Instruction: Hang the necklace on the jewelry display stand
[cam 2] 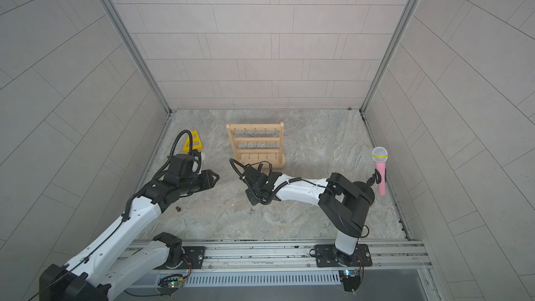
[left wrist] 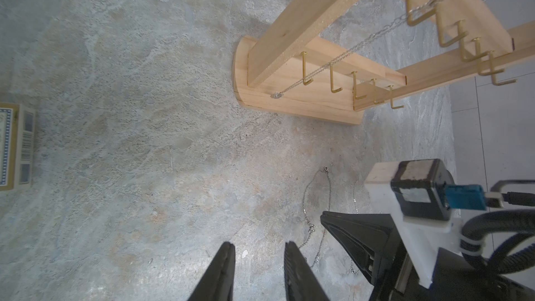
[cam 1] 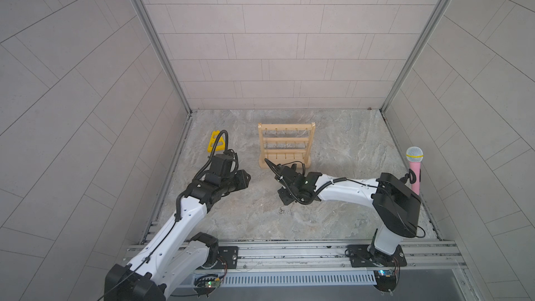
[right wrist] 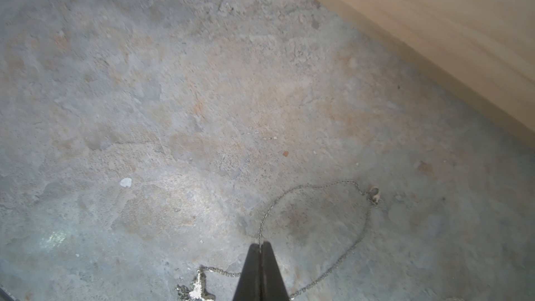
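The wooden jewelry stand (cam 1: 285, 126) with brass hooks stands at the back middle; in the left wrist view a silver chain (left wrist: 367, 40) stretches from its upper part down to a small pendant. A necklace (right wrist: 345, 250) lies looped on the floor before the stand's base (right wrist: 445, 33). My right gripper is shut and points down over that loop; whether any chain is between the tips is unclear, as it runs behind or at them. My left gripper is part open, empty, above the floor to the left of the right one.
A yellow object (cam 1: 216, 140) lies at the back left, and a card box (left wrist: 16, 145) shows in the left wrist view. A pink microphone (cam 1: 414, 175) is at the far right. The floor right of the stand is clear.
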